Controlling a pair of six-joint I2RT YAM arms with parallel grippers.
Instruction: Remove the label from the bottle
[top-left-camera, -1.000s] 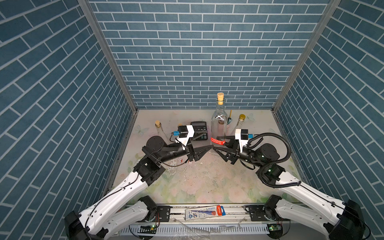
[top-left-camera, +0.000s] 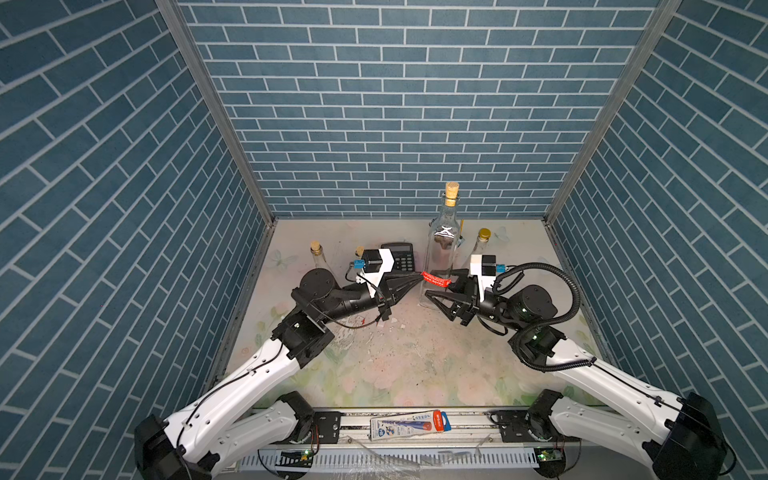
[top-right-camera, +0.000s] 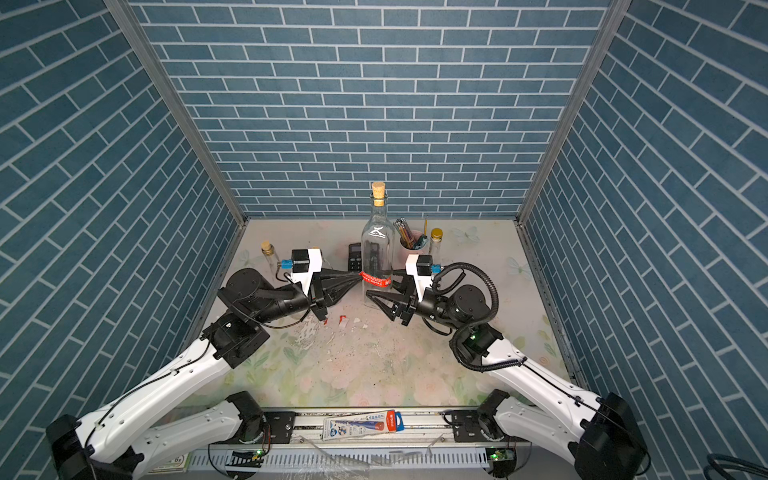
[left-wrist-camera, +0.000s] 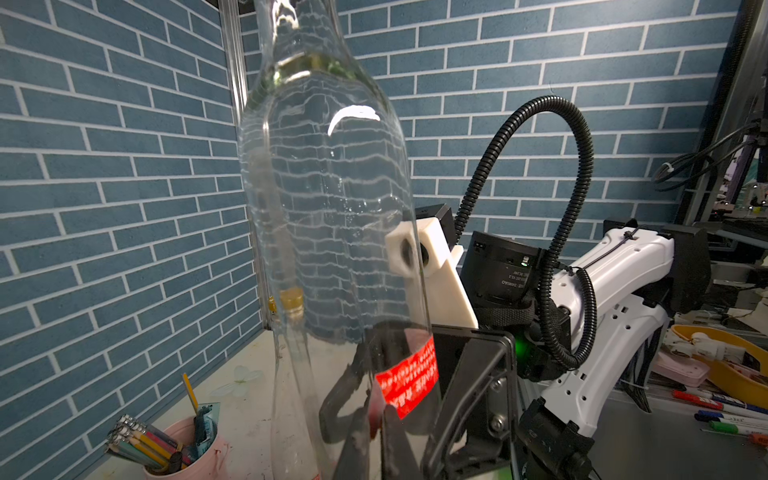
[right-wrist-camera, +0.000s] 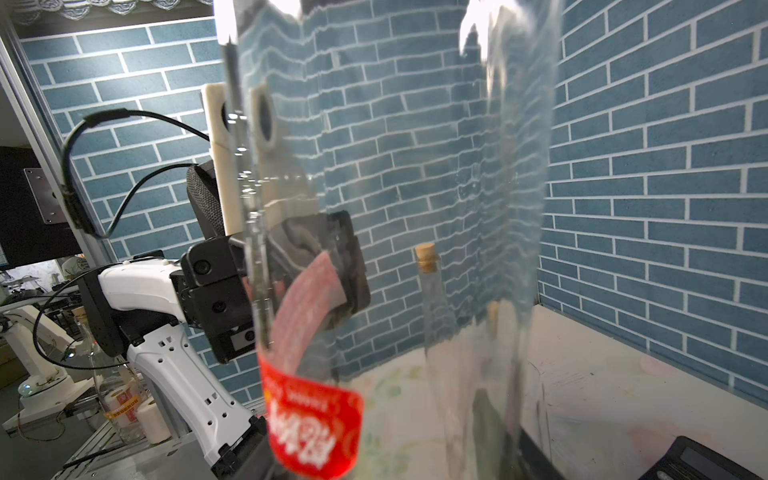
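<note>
A tall clear glass bottle (top-left-camera: 442, 240) with a cork stands roughly upright, my right gripper shut around its lower body. The red label (right-wrist-camera: 313, 420) wraps the bottle low down; through the glass, a pale strip of it curls upward. In the left wrist view, the label (left-wrist-camera: 410, 378) shows red with white print. My left gripper has its fingertips drawn together just under that label's lower edge. Whether any of the label is pinched between them, I cannot tell.
Behind the arms lie a black calculator (top-right-camera: 355, 256), a pink pencil cup (top-right-camera: 411, 240) and small corked bottles (top-right-camera: 268, 252). Small scraps (top-right-camera: 342, 320) litter the table in front. The front of the table (top-left-camera: 400, 376) is otherwise clear.
My left gripper's fingers have come together beside the label, from wide apart. The bottle top has shifted slightly right and up in the top left view. The right gripper keeps its hold.
</note>
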